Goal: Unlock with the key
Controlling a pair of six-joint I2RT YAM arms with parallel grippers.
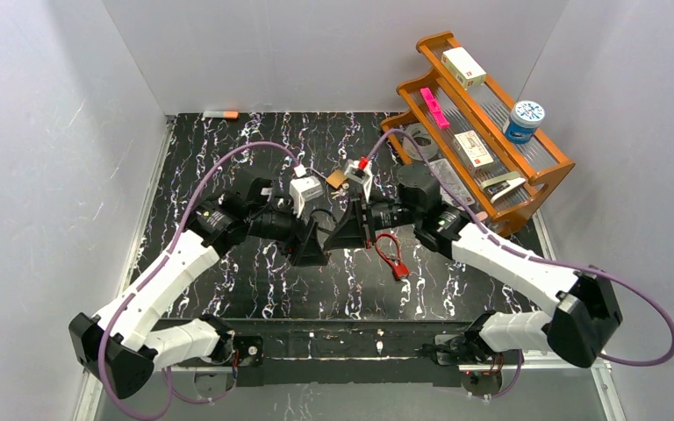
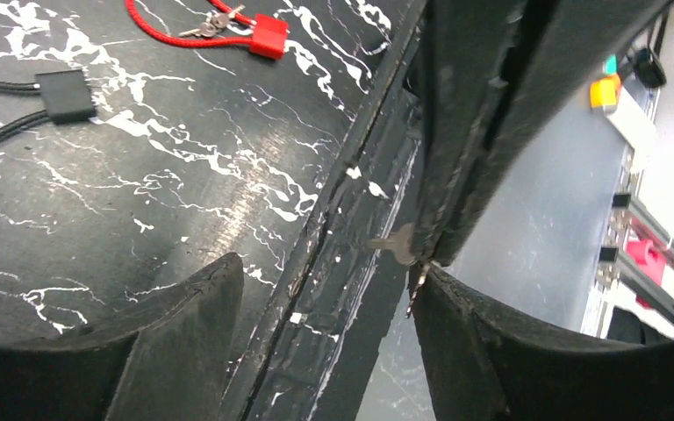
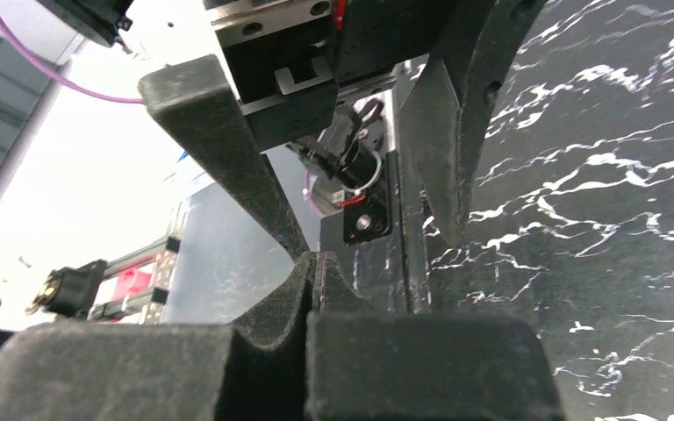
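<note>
In the left wrist view my right gripper reaches down from the top, shut on a small silver key that sticks out at its fingertips. The key's thin blade points downward there. My left gripper is open around that spot, its right finger close to the key. In the right wrist view, the closed right fingers hide most of the key. On the table lie a black cable lock and a red cable lock, with other keys resting by the red one.
A wooden shelf with boxes and a blue jar stands at the back right. Near the back wall lies an orange-and-white item. A tan item lies behind the arms. The front of the marbled table is clear.
</note>
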